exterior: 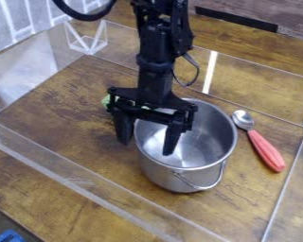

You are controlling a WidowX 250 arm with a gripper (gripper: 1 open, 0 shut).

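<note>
The black gripper [147, 132] hangs over the left side of a steel pot [199, 161], its two fingers spread apart, one near or over the pot's left rim and the other over its inside. A green object [111, 102] lies behind the gripper, mostly hidden by it. A spoon with a red handle [267, 151] lies to the right of the pot. I cannot tell for sure whether anything is between the fingers.
The wooden table [53, 175] is mostly clear at the left and front. Clear panels border the area. A blue object [5, 235] shows at the bottom left corner.
</note>
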